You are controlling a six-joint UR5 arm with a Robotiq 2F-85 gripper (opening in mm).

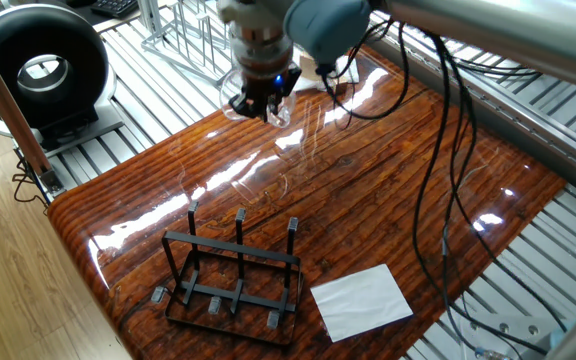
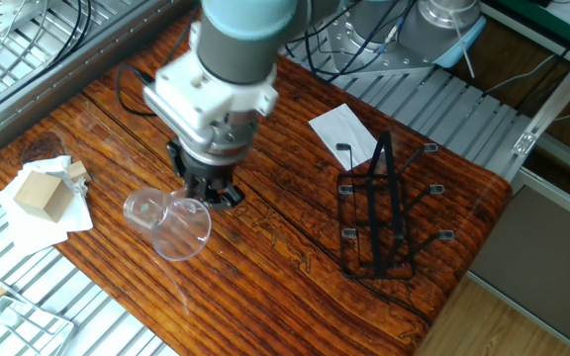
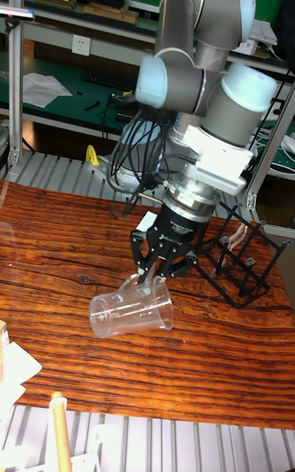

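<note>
A clear cup [image 3: 131,310] lies on its side in the air, tilted, below the arm's end. My gripper [image 3: 156,276] is shut on its handle side, with the cup's body hanging out beyond the fingers. From above, the transparent cup [image 2: 181,229] shows its round mouth beside the gripper [image 2: 204,196]. In the first exterior view the gripper [image 1: 265,110] is over the table's far side, and the cup [image 1: 231,95] is partly hidden behind it. A black wire rack [image 1: 233,290] with upright prongs stands on the wooden table, well apart from the cup.
A white sheet [image 1: 361,302] lies flat beside the rack. Wooden blocks [image 2: 45,196] sit on white paper at the table's edge. Loose black cables [image 1: 438,180] hang from the arm. The middle of the table [image 1: 368,180] is bare.
</note>
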